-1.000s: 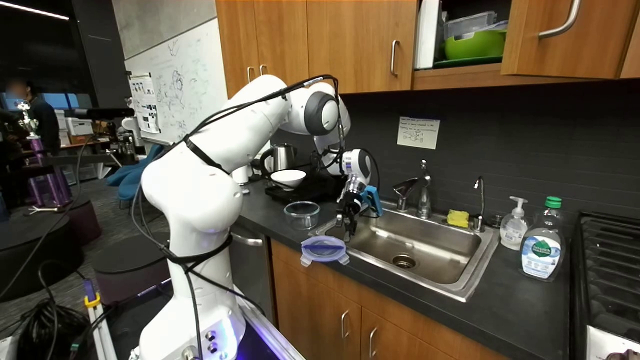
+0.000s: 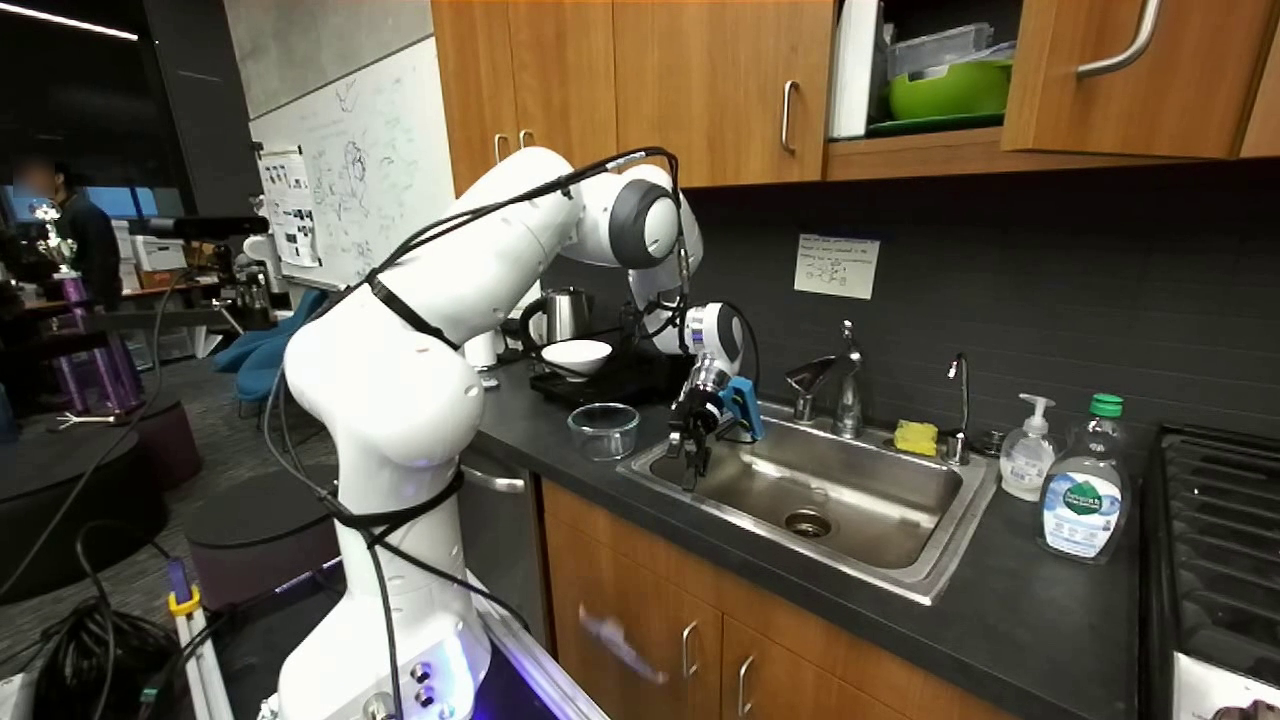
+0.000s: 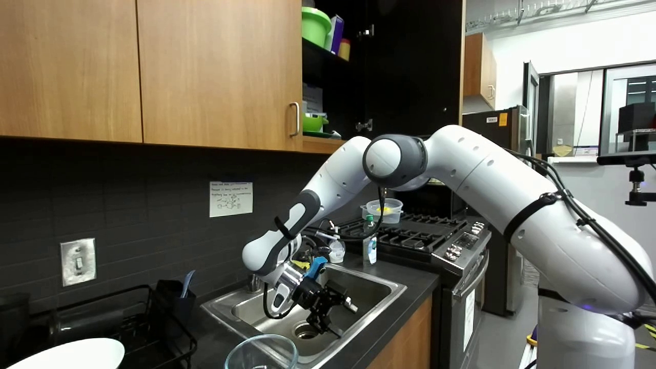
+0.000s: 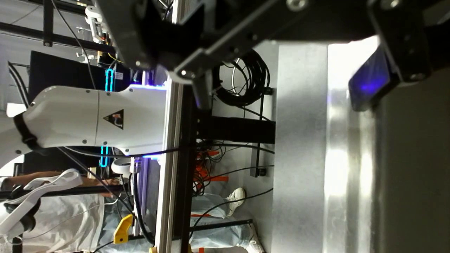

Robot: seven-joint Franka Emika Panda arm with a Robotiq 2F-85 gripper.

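Note:
A pale, blurred shape, seemingly the lid (image 2: pixel 620 644), is in mid-air before the cabinet door below the counter, clear of my gripper (image 2: pixel 689 462). My gripper stands open over the left front part of the sink (image 2: pixel 948 528). In the wrist view, its two fingers (image 4: pixel 366 86) are wide apart with nothing held between them. A clear glass bowl (image 2: pixel 603 434) sits on the counter left of the sink. The lid cannot be made out in the wrist view or exterior view 2.
Behind the sink are the faucet (image 2: pixel 848 384) and a yellow sponge (image 2: pixel 915 437). A soap pump (image 2: pixel 1027 462) and a dish soap bottle (image 2: pixel 1083 498) stand to its right, beside the stove (image 2: pixel 1224 528). A white bowl (image 2: pixel 577 355) rests at the back left.
One second ago the lid, clear with a blue-tinted rim, was at the counter's front edge by my gripper. It has dropped below the counter. My arm has barely moved.

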